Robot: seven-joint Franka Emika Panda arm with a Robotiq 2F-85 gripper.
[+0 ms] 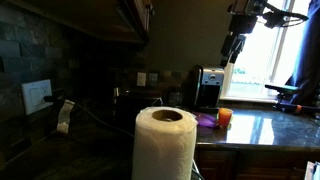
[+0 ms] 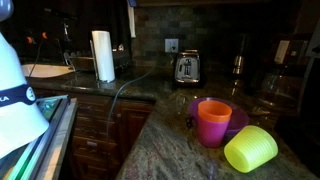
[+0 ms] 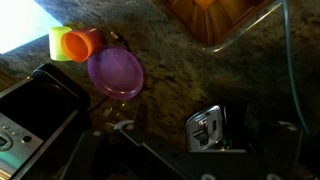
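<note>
My gripper [image 1: 231, 58] hangs dark against the window, high above the counter. In the wrist view its two dark fingers stand well apart, and nothing shows between them but the counter and toaster below. An orange cup [image 2: 213, 123] stands in or against a purple bowl [image 2: 237, 118]. Beside them a yellow-green cup [image 2: 250, 149] lies tipped on its side. The wrist view shows the orange cup [image 3: 80, 43], the yellow cup [image 3: 58, 44] and the purple bowl [image 3: 116, 73] at upper left, away from my fingers. A chrome toaster [image 3: 206, 129] sits below the gripper.
A paper towel roll [image 1: 164, 145] fills the foreground of one exterior view. The toaster [image 2: 187, 67] stands at the back wall. A coffee maker [image 2: 280, 75] is at the right. A dark appliance [image 3: 38, 118] shows at the wrist view's left. Bare counter [image 2: 165, 130] lies left of the cups.
</note>
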